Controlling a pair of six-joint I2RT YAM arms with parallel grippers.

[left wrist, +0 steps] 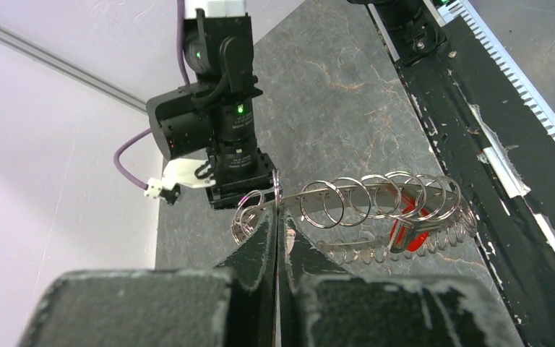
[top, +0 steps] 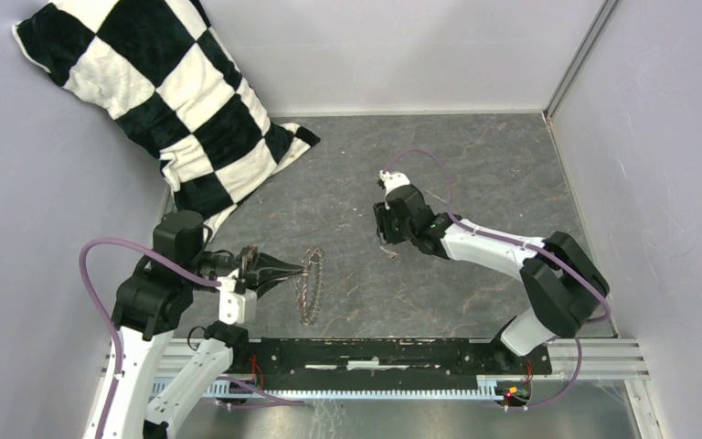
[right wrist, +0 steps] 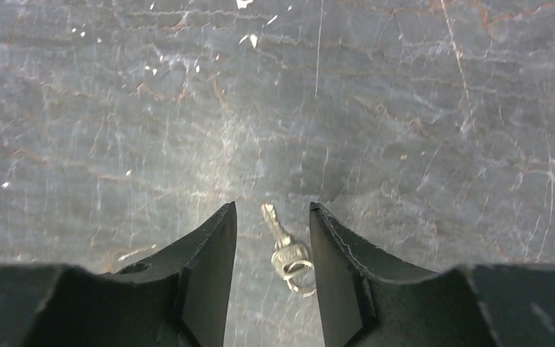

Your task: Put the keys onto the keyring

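Note:
A steel keyring (top: 309,285), a long loop strung with many small rings, hangs from the tips of my left gripper (top: 301,271). In the left wrist view those fingertips meet at one thin ring (left wrist: 277,189) seen edge-on, and a red clasp (left wrist: 413,230) shows on the loop's far end. A small key (right wrist: 287,251) with its own little ring lies on the grey floor. Over it my right gripper stands open, pointing down; in its wrist view the key appears between the two fingers, untouched. From the top, that key (top: 390,253) sits just beside the right fingers.
A black-and-white checkered cloth (top: 192,101) drapes over the back left corner. Pale walls (top: 667,183) enclose the grey floor (top: 420,302), which is bare apart from the key and the cloth. A black strip with a toothed rail (top: 366,394) runs along the front.

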